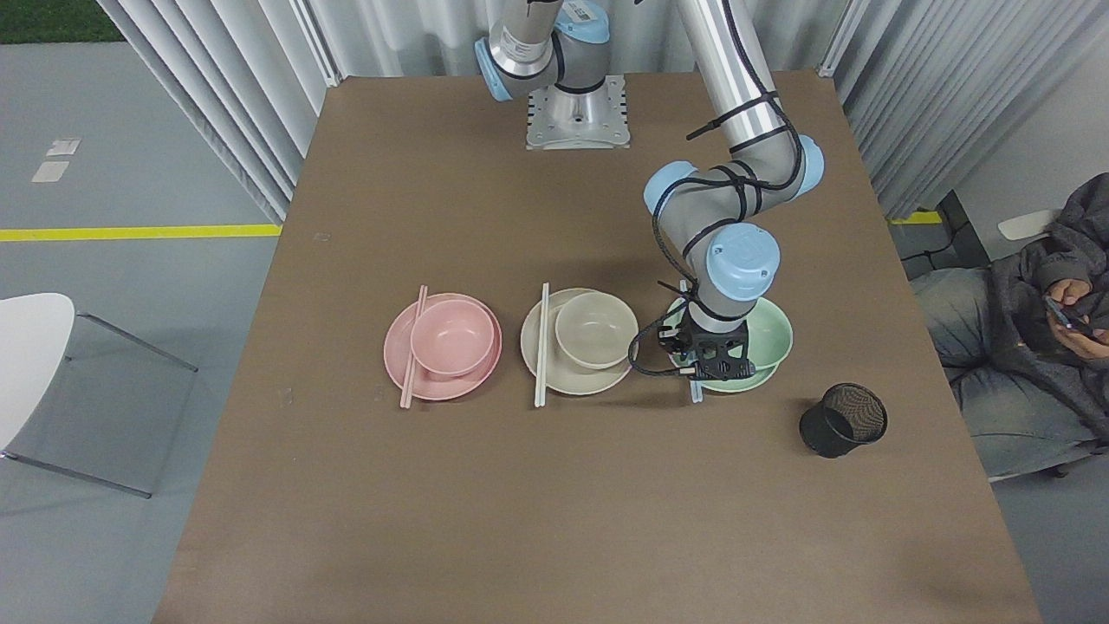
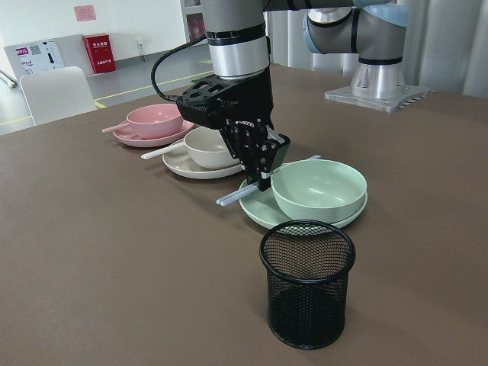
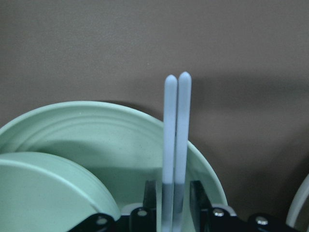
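My gripper is lowered over the green plate (image 3: 96, 130), its black fingers on either side of a pair of light blue chopsticks (image 3: 181, 125); in the wrist view a gap shows between the fingers and the sticks at least on the left, so it appears open. The chopsticks lie across the plate's rim beside the green bowl (image 2: 319, 191). In the front view the arm hides much of this setting.
A black mesh cup (image 1: 842, 421) stands at lower right. Cream (image 1: 594, 331) and pink (image 1: 452, 338) bowls on plates, each with chopsticks, are to the left. My own arm's base stands at the back; a person sits at right. The front table is clear.
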